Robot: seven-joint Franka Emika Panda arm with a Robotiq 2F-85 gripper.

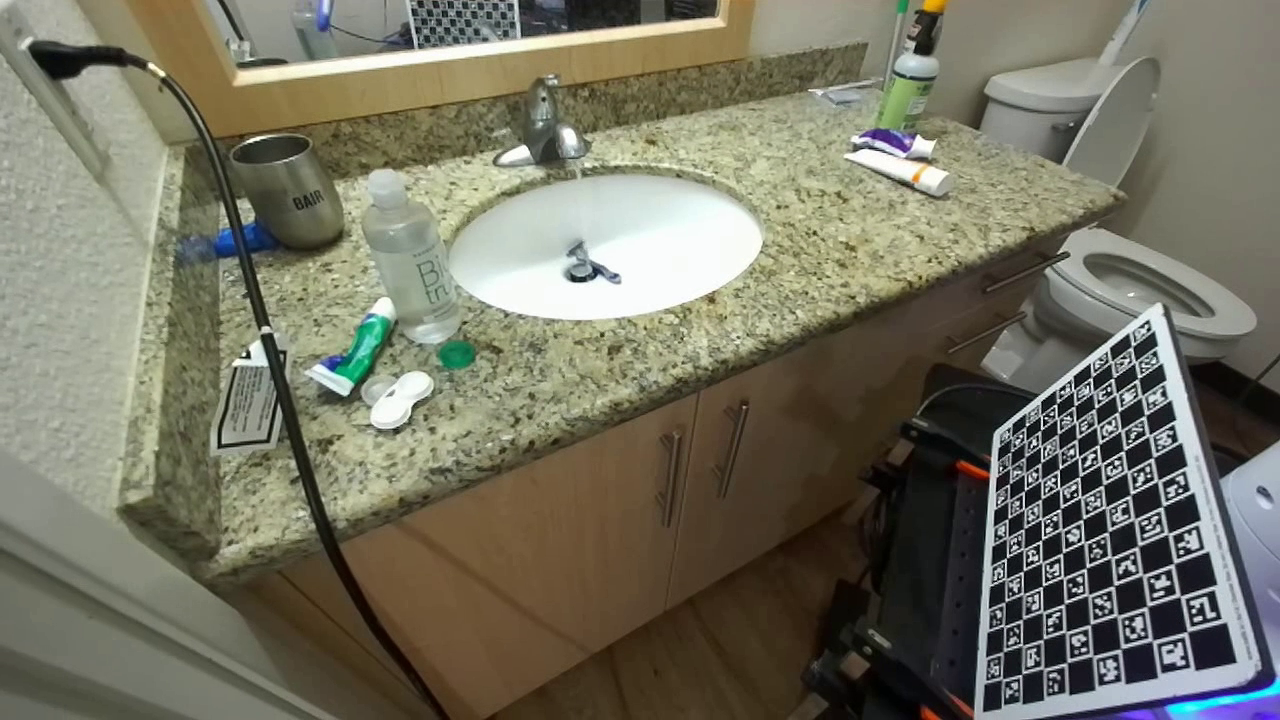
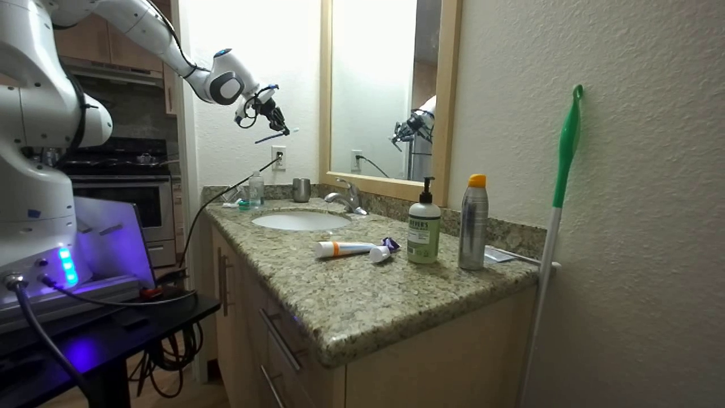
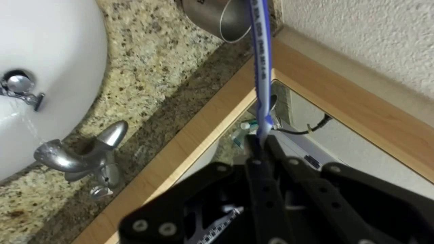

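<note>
My gripper is shut on a thin blue and white tube-like item point(image 3: 262, 65), seen edge-on with small dark print along it. In exterior view 2, my gripper point(image 2: 285, 130) hangs high above the far end of the counter, near the wall, with the dark blue item point(image 2: 272, 137) at its fingertips. A steel cup point(image 1: 288, 192) stands upright in the counter's back left corner; in the wrist view the cup point(image 3: 217, 18) appears beyond the held item, apart from it. The arm is outside exterior view 1.
Water runs from the faucet point(image 1: 546, 126) into the white sink point(image 1: 708, 228). A clear bottle point(image 1: 411, 258), a green tube point(image 1: 360, 348) and a white lens case point(image 1: 401, 400) lie near the cup. A black cord point(image 1: 240, 252) crosses the left side. The mirror frame point(image 3: 195, 134) is close by.
</note>
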